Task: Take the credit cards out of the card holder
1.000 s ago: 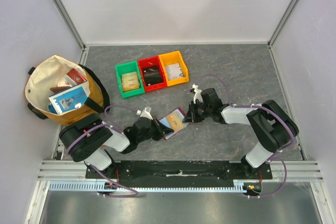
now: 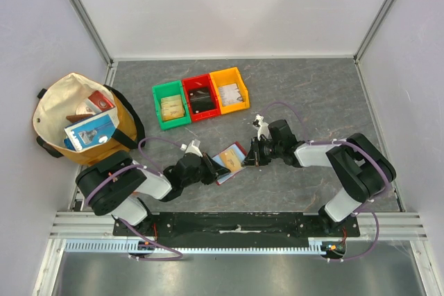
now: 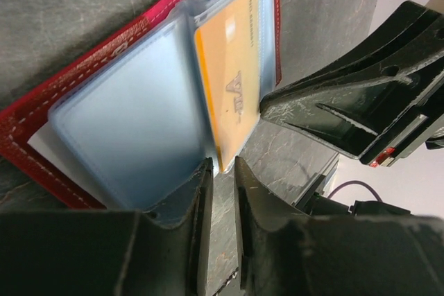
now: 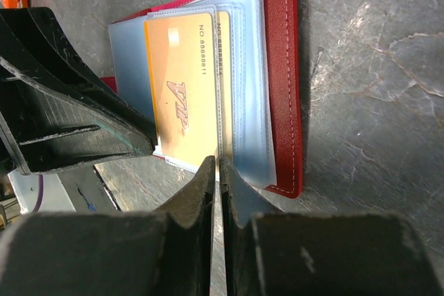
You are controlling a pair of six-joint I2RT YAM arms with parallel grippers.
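Note:
The dark red card holder (image 2: 239, 149) lies open on the grey table, between my two grippers. An orange card (image 4: 184, 88) marked with "VIP"-like lettering sits in a clear plastic sleeve (image 4: 220, 88); a second yellow card (image 4: 225, 67) shows behind it. My right gripper is shut on the sleeve's near edge. In the left wrist view, my left gripper is slightly open at the orange card's (image 3: 232, 67) lower corner, and whether it touches the card is unclear. The right gripper's fingers (image 3: 305, 109) press close beside that card's near edge.
Green (image 2: 161, 91), red (image 2: 200, 79) and orange bins (image 2: 226, 73) stand behind the holder, each with contents. A yellow-brown bag (image 2: 125, 116) holding boxes is at the left. Table space at the right rear is clear.
My right gripper has shifted slightly toward the near side since about a second ago. The left arm has hardly moved, and the holder lies in about the same place.

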